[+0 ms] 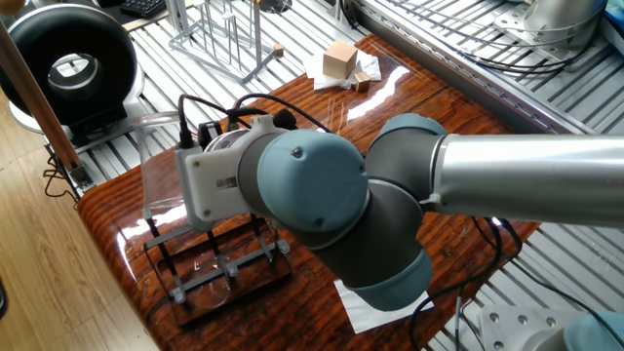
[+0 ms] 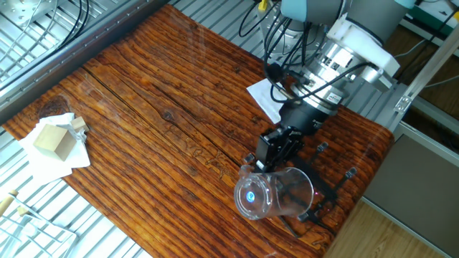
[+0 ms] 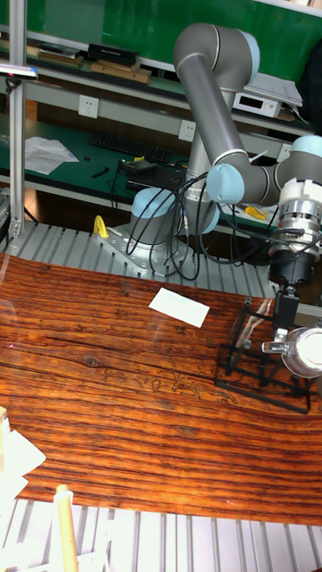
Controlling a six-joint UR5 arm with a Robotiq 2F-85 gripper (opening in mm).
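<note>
A clear cup (image 2: 287,193) with a handle hangs at the black wire rack (image 3: 259,386), near the table's end. My gripper (image 2: 259,165) points down beside the cup and appears shut on its handle (image 3: 274,348). In exterior view 2 the cup overlaps the rack, its round end facing the camera. Exterior view 1 shows the cup (image 1: 162,166) behind the white wrist housing, above the rack's left end; the fingers are hidden there. Whether cup and rack touch is hard to tell.
A wooden block (image 2: 55,141) and a smaller one (image 2: 79,125) rest on white paper at the table's far end. A white sheet (image 3: 179,307) lies near the arm base. Mid-table is clear. A metal rack (image 1: 224,39) and black ring-shaped machine (image 1: 73,68) stand off the table.
</note>
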